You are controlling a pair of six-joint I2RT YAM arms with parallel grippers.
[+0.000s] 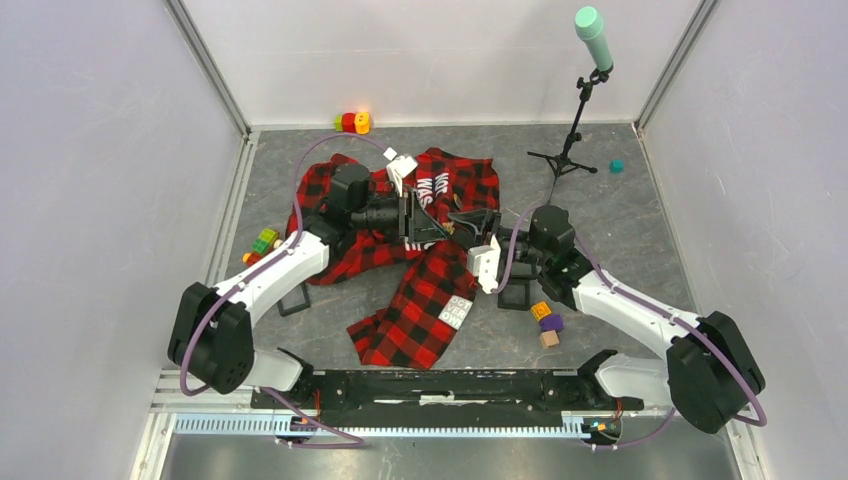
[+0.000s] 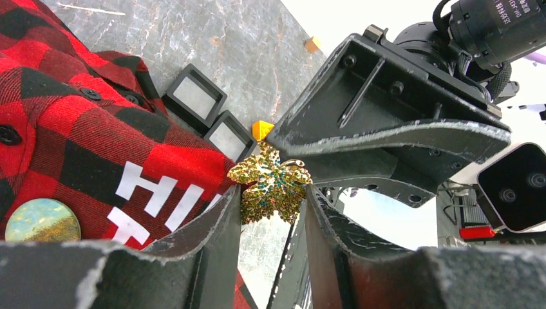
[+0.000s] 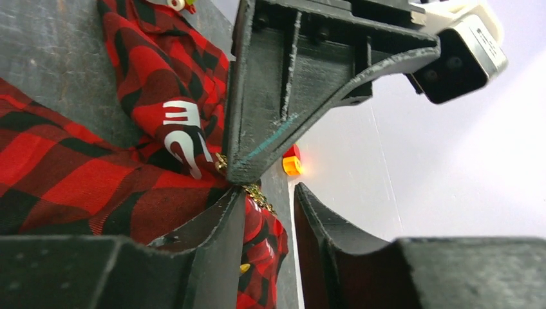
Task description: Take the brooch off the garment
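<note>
A gold leaf-shaped brooch [image 2: 272, 183] with small green stones is pinched between the fingertips of my left gripper. Behind it spreads the garment [image 2: 125, 148], red and black checked cloth with white letters; whether the pin is still in the cloth cannot be told. My right gripper is part open, its fingertips [image 3: 308, 196] apart. In the right wrist view the brooch's gold edge [image 3: 259, 198] shows close to the left fingertip of this gripper, partly covered by the other arm's black finger. Both grippers meet over the garment's middle in the top view.
A round painted badge [image 2: 42, 222] sits on the cloth. Dark square frames [image 1: 514, 293] and toy blocks [image 1: 550, 323] lie right of the garment; more blocks [image 1: 352, 122] stand at the back. A stand [image 1: 570, 150] rises at the back right.
</note>
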